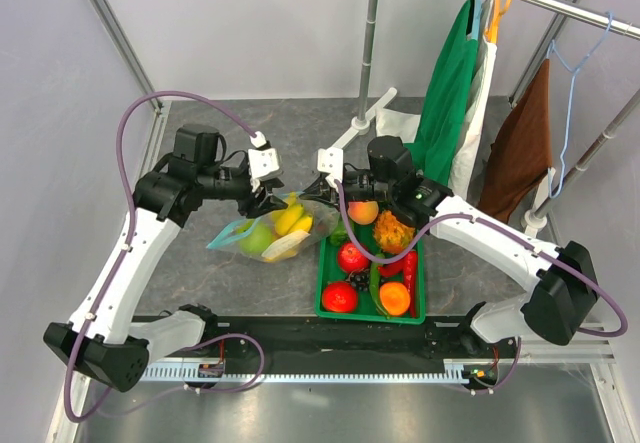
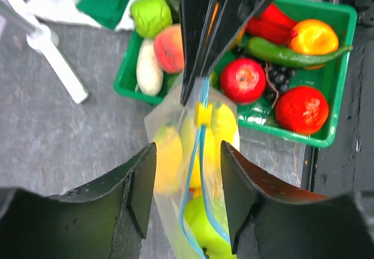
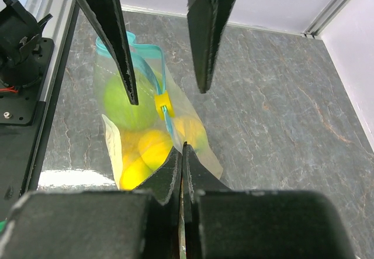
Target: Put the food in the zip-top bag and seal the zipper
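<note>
A clear zip bag [image 1: 250,238] holds yellow fruit [image 1: 295,218] and a green round fruit [image 2: 207,230], lying below both grippers. Its blue zipper carries a yellow slider [image 2: 203,114]. My left gripper is open above the bag, its fingers either side of the zipper, below the slider in the left wrist view. My right gripper is shut at the slider end of the zipper, where the bag's film meets its tips; whether it pinches the film is hard to tell.
A green tray [image 1: 330,313] of toy produce sits right of the bag. A clothes rack [image 1: 367,63] with hanging cloths stands behind and right. Bare counter [image 1: 200,273] lies left and behind.
</note>
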